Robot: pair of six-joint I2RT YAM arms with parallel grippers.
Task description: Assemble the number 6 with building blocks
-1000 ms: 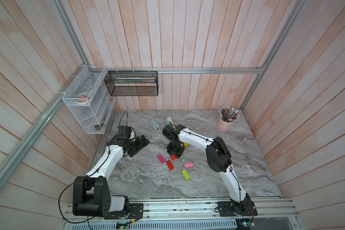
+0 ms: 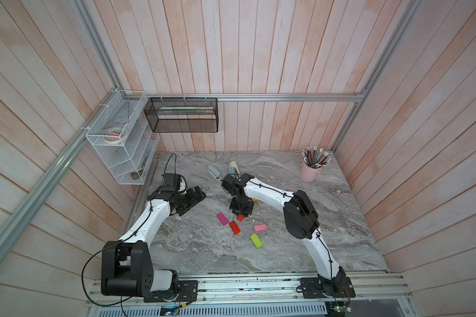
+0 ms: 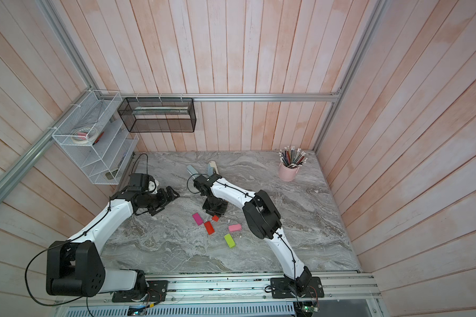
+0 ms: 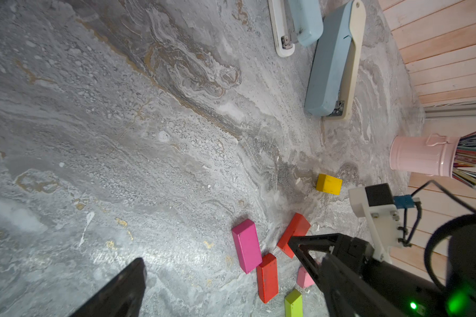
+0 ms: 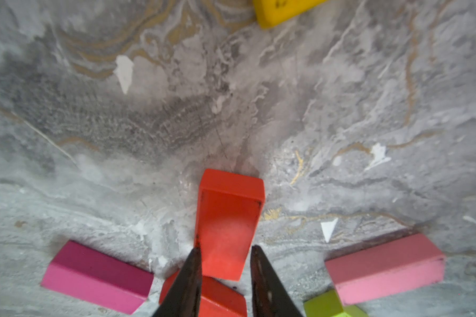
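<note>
My right gripper is low over a red block near the middle of the table, its fingertips part open at that block's near end. A magenta block and a second red block lie nearby, with a pink block to their right, a lime block toward the front and a yellow block behind. My left gripper hangs over the left of the table, apart from the blocks; its fingers are blurred in the left wrist view, with nothing seen between them.
Two staplers lie at the back middle. A pink cup of pencils stands at the back right. Wire shelves hang at the left. The front left and right of the table are clear.
My right gripper has shifted very slightly leftward over the red block. The left arm and the blocks look unchanged.
</note>
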